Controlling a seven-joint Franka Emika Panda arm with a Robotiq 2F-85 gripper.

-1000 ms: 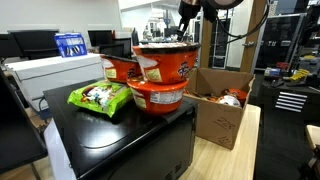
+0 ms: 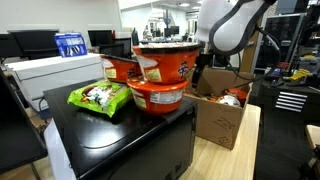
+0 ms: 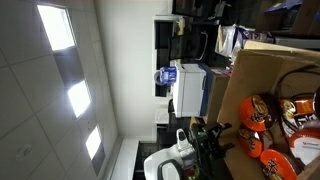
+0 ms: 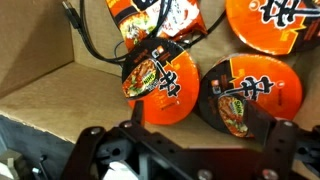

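My gripper is open, its dark fingers wide apart along the lower edge of the wrist view with nothing between them. Beyond the fingertips, inside a cardboard box [image 2: 216, 124], lie a round orange cup [image 4: 165, 88] and a second orange cup [image 4: 250, 88] side by side. A third orange-lidded cup [image 4: 275, 22] is at the upper right, next to an orange packet [image 4: 150, 15]. Exterior view 1 has the arm [image 2: 222, 28] reaching down to the box's near left edge; the stacked bowls partly hide the gripper there.
Large red bowls [image 2: 160, 97] are stacked on a black cabinet [image 2: 95, 135] beside a green packet [image 2: 100, 96]. Black cables [image 4: 90, 30] cross the box's inside. Its cardboard wall [image 4: 35, 125] borders the contents. A white box [image 2: 55, 75] stands behind the cabinet.
The arm has come down from above the bowls and moved right toward the cardboard box. The bowls and the green packet have stayed in place.
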